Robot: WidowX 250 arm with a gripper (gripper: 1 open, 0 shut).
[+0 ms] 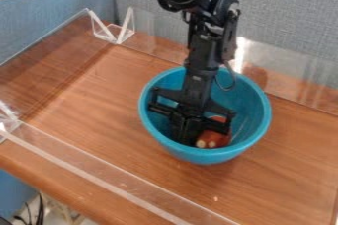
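Note:
A light blue round bowl [251, 101] sits on the wooden table. My black gripper [185, 130] reaches down inside it, its fingertips low near the bowl's bottom and partly hidden by the near wall. A red object [212, 137] with a pale spot lies in the bowl beside the fingers. Whether the fingers hold anything is hard to see.
The table [93, 101] is bare to the left of the bowl and at the front right. Clear plastic edging runs along the table's left and back sides, and padded grey and blue walls stand behind.

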